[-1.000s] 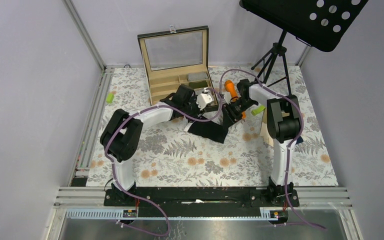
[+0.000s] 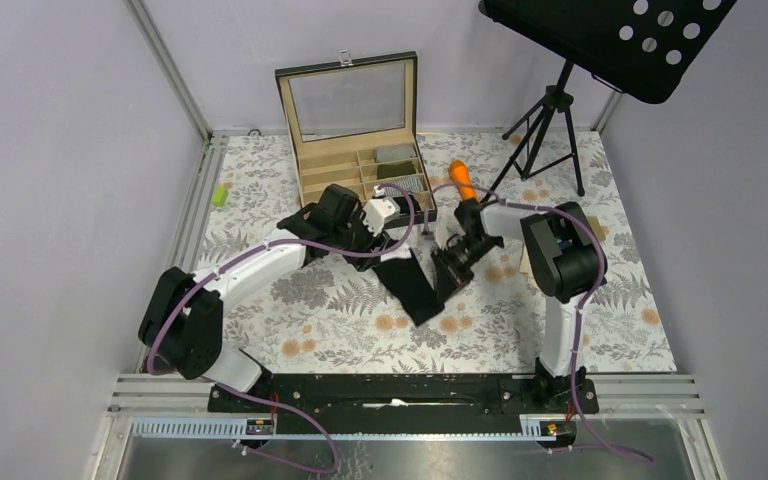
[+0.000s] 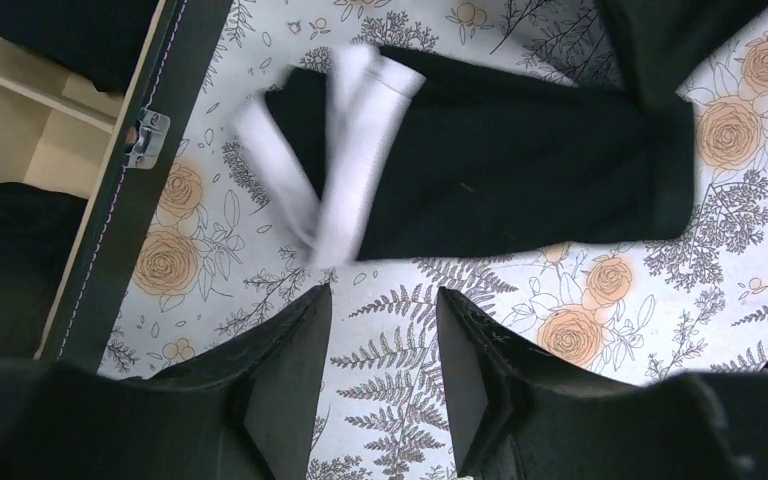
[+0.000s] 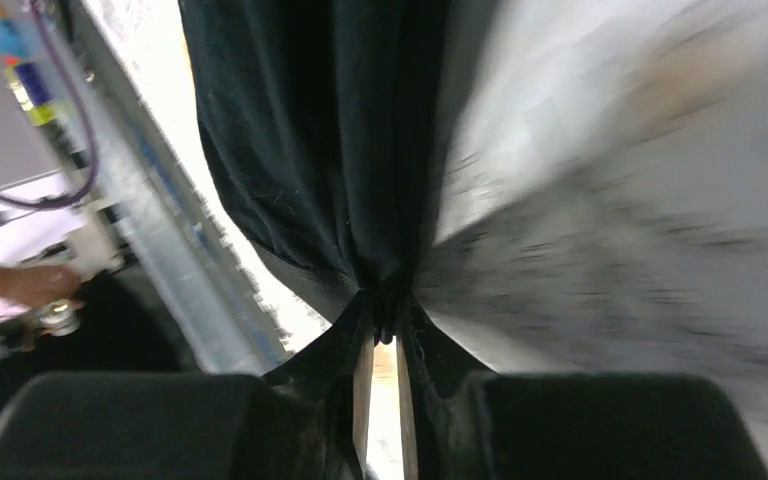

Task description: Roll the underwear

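Observation:
Black underwear point(image 2: 405, 283) with a white band point(image 3: 365, 150) lies on the floral mat in front of the box, blurred in the left wrist view. My right gripper is shut on a gathered end of the dark cloth point(image 4: 310, 150), which stretches away from it. My left gripper is open and empty, hovering over the mat beside the underwear and the box's front edge.
An open compartment box point(image 2: 322, 180) with folded clothes stands behind. An orange object point(image 2: 460, 178), a black stand point(image 2: 558, 100) and a green item point(image 2: 220, 196) are around it. The front-left mat is clear.
My right gripper has moved toward the front, pulling the underwear's end with it, so the cloth now lies more diagonally. My left arm has drawn back leftward.

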